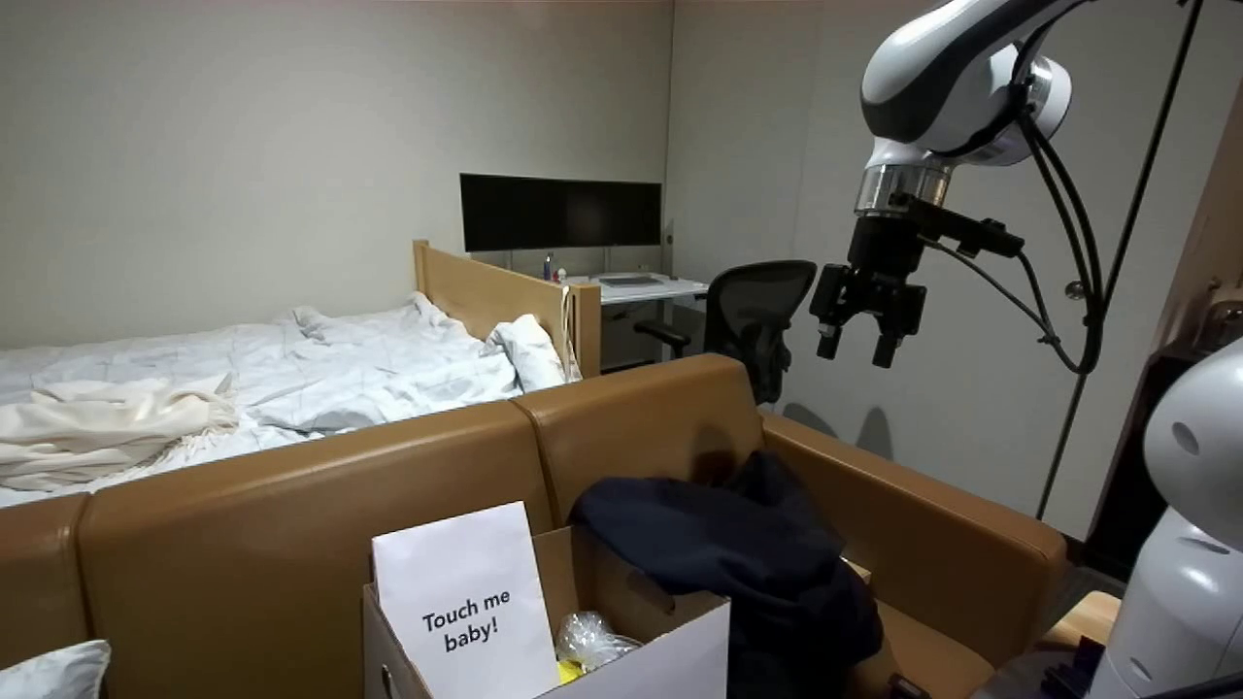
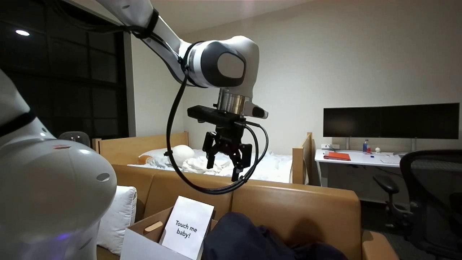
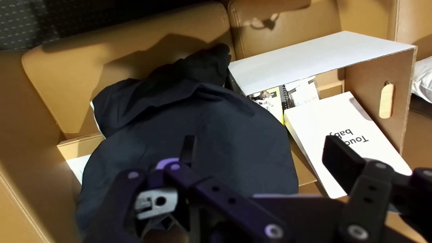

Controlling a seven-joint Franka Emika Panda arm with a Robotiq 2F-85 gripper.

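Note:
My gripper (image 1: 856, 349) hangs open high above the right end of the sofa, its two fingers well apart and nothing between them. Below it a dark navy cloth (image 3: 194, 133) lies bunched, partly draped over one end of a cardboard box (image 1: 670, 652). A white board (image 1: 468, 606) reading "Touch me baby!" leans in that box. Beside the board, in exterior view 1, a clear plastic-wrapped item (image 1: 590, 639) shows. The wrist view also shows a yellow-edged book (image 3: 269, 101) inside the box. Whatever the cloth covers is hidden.
The brown sofa (image 2: 299, 208) has a raised back and an armrest (image 1: 921, 495) on the right. Behind it stand a bed (image 1: 350, 373), a desk (image 2: 359, 159) and an office chair (image 1: 757, 309). The air around my gripper is clear.

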